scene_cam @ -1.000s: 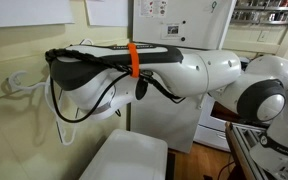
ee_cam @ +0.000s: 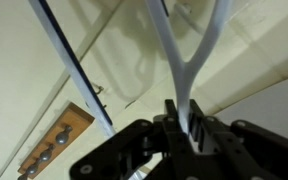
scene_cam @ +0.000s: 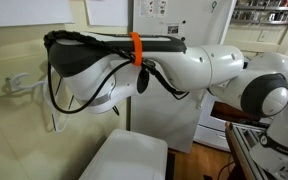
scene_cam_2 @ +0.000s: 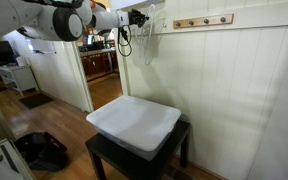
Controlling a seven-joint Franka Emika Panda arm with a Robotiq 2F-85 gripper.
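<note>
A white plastic hanger point(ee_cam: 184, 75) forks upward in the wrist view, its narrow stem running down between the black fingers. My gripper is shut on that stem. In exterior view 1, pale loops of the hanger point(scene_cam: 54, 108) show against the cream wall, below and left of the arm's end; the arm hides the grip itself. High beside the panelled wall in exterior view 2 is the gripper point(scene_cam_2: 136, 18), with the faint white hanger point(scene_cam_2: 150, 45) near it. A wooden peg rack point(scene_cam_2: 204, 20) is fixed to the wall farther right.
Below the arm stands a white lidded bin point(scene_cam_2: 139, 118) on a black table point(scene_cam_2: 104, 150). A black bag point(scene_cam_2: 42, 152) lies on the floor at left. The wall right of the bin is bare below the rack.
In exterior view 1, the arm's end has risen slightly over the last second, and the hanger has shifted up with it. The bin has stayed in place.
</note>
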